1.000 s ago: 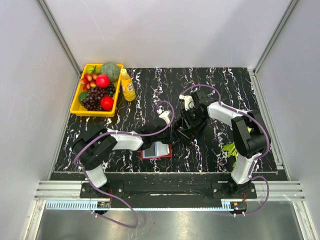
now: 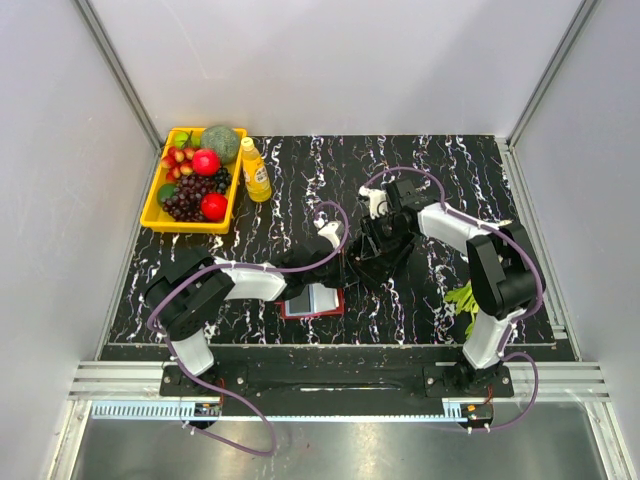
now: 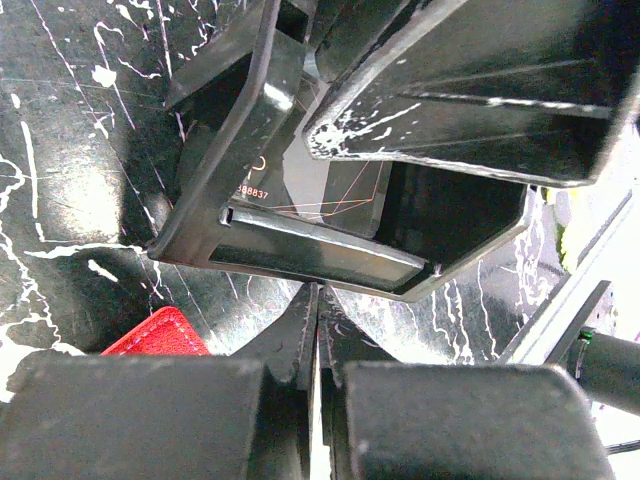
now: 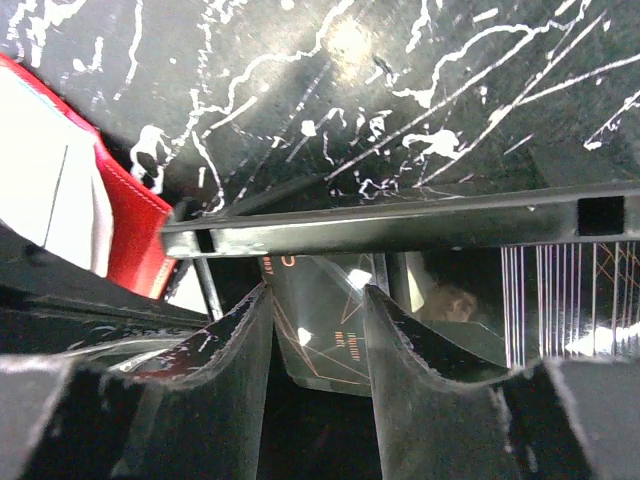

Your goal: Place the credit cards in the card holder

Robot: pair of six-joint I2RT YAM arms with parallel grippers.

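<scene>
The black card holder (image 3: 320, 250) sits at the table's middle, with dark cards (image 4: 315, 320) inside, one printed with digits. My left gripper is shut, nothing visible between its fingers, at the holder's near edge. My right gripper stands open over the holder's inside, its fingertips either side of a dark card; whether they touch it I cannot tell. The red card case (image 2: 310, 312) with white and grey contents lies beneath the left arm.
A yellow fruit basket (image 2: 160, 215) and a yellow bottle (image 2: 255, 175) stand at the back left. Green bananas (image 2: 463, 300) lie at the right, partly behind the right arm. The back centre is clear.
Hardly anything differs in the top view; the dark area inside the holder by my right gripper looks very slightly changed.
</scene>
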